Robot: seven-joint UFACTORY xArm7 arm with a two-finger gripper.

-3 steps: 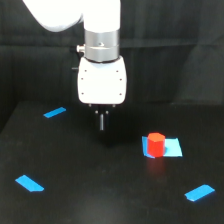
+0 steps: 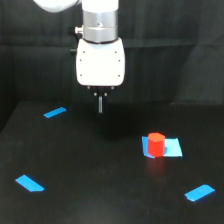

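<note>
A red block (image 2: 156,145) sits at the right of the dark table, on or against light-blue and bright-blue flat patches. My gripper (image 2: 100,108) hangs left of it and farther back, below the white hand (image 2: 100,65). The dark fingers show as one narrow line in the middle of the hand, so they look shut. Nothing can be made out between them, though the detail is small. A wide gap separates them from the red block.
The light-blue patch (image 2: 173,147) shows beside the block. Blue strips lie flat at the back left (image 2: 55,112), front left (image 2: 29,183) and front right (image 2: 200,192). Bare dark table fills the middle and front.
The arm and gripper have risen in the view, with the fingertips higher than before. The red block and the blue strips have stayed put.
</note>
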